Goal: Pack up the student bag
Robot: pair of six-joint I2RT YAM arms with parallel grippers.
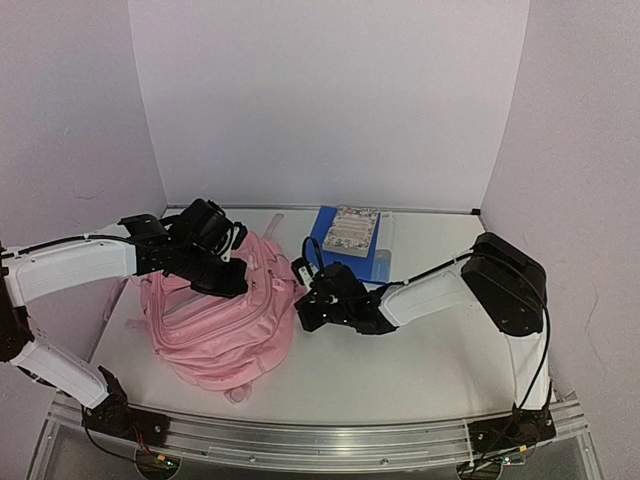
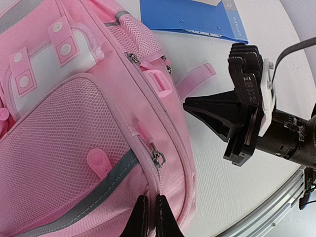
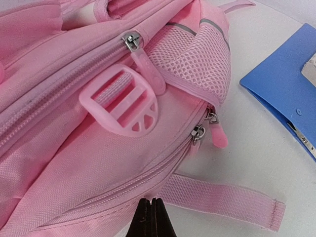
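Observation:
The pink bag [image 1: 235,350] lies on the table's left half. My left gripper is shut on the edge of the bag's opening, a strip of pink cloth between its fingers. On the bag's right side my right gripper is shut with nothing between its fingers. Ahead of it in the right wrist view, a zipper pull [image 3: 218,134] hangs free below the mesh pocket [image 3: 200,64], with a second zipper slider [image 3: 197,133] beside it. Another large pull [image 3: 150,74] hangs higher up, near the plastic buckle [image 3: 121,101].
A blue file folder [image 1: 322,226] with a book [image 1: 351,231] on it lies at the back, a clear case [image 1: 383,264] alongside. A loose pink strap [image 3: 222,200] extends from the bag near my right gripper. Open table lies to the front right.

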